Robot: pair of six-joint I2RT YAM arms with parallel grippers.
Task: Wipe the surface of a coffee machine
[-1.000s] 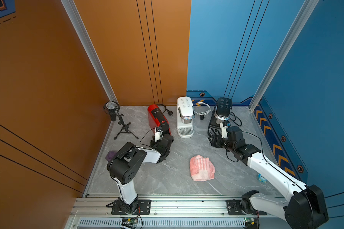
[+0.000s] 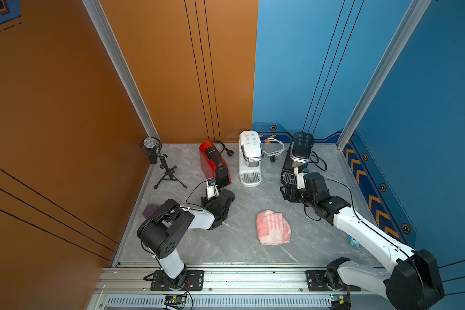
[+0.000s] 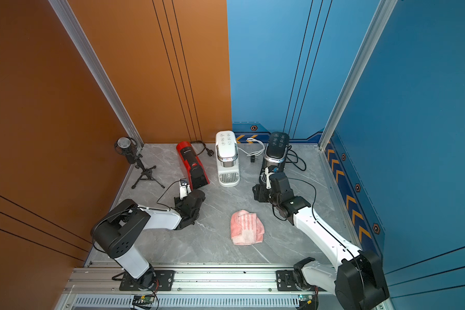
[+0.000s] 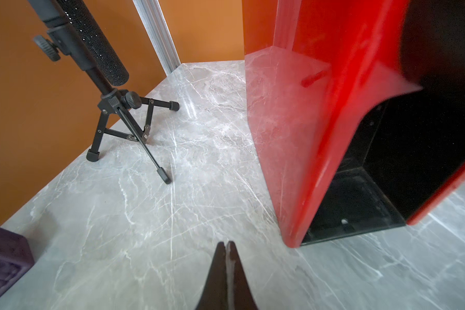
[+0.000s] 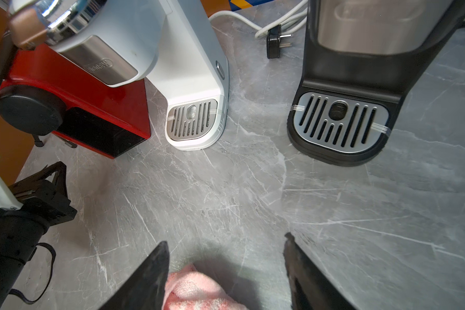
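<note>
A pink folded cloth lies on the grey table in front of the coffee machines: red, white and black. My left gripper is shut, nothing between its fingers, low before the red machine's open front. My right gripper stands part open with empty fingers, above the table before the black machine; in the right wrist view the cloth shows between and below its fingers.
A microphone on a tripod stands at the left back, a purple block nearer at the left edge. Cables and plugs lie between and behind the machines. The front middle is clear besides the cloth.
My left arm has drawn slightly toward the front and left, away from the red machine. My right gripper has shifted slightly toward the front; the cloth lies unchanged.
</note>
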